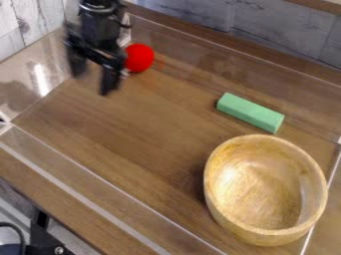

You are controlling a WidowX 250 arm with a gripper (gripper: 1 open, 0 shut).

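Observation:
A dark robot gripper (94, 70) is at the upper left of the camera view, motion-blurred, so whether it is open or shut is unclear. A red round object (140, 57) lies just behind it to the right, partly hidden. A green block (250, 113) rests at the middle right. A large round wooden bowl (264, 189) stands at the lower right.
The wooden table (147, 169) is clear across its middle and lower left. A wall with grey panels (280, 35) runs along the back. Dark cables or hardware lie at the bottom left corner.

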